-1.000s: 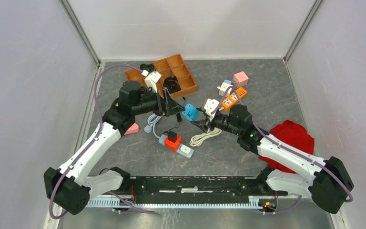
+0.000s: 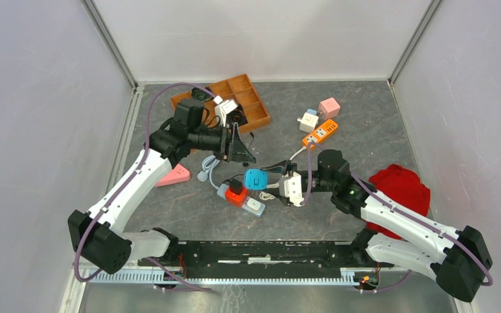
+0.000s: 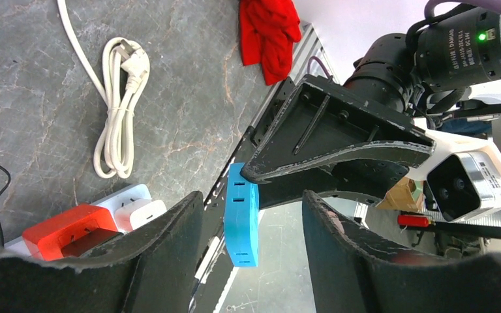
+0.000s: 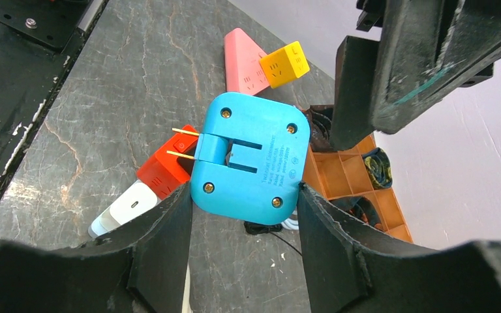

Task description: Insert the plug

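Observation:
My right gripper [image 2: 274, 179] is shut on a square blue plug [image 2: 256, 179], held in the air above the desk. In the right wrist view the plug [image 4: 248, 156] has two gold prongs pointing left. My left gripper [image 2: 240, 147] hangs above and left of it, its fingers apart with nothing between; in the left wrist view the plug [image 3: 240, 222] is beyond that gap, in the right gripper. A red cube socket [image 2: 237, 199] with a black piece on top stands on a grey strip [image 2: 254, 207] below.
A wooden compartment tray [image 2: 248, 98] is at the back. An orange strip [image 2: 319, 134], white adapter [image 2: 307, 122] and pink block [image 2: 329, 108] lie back right. A red cloth [image 2: 404, 189] is at the right, a pink strip [image 2: 173, 176] at the left, coiled cables near the middle.
My right gripper has moved toward the front with the plug and turned it. The left arm has shifted and turned, lately moving slightly toward the front.

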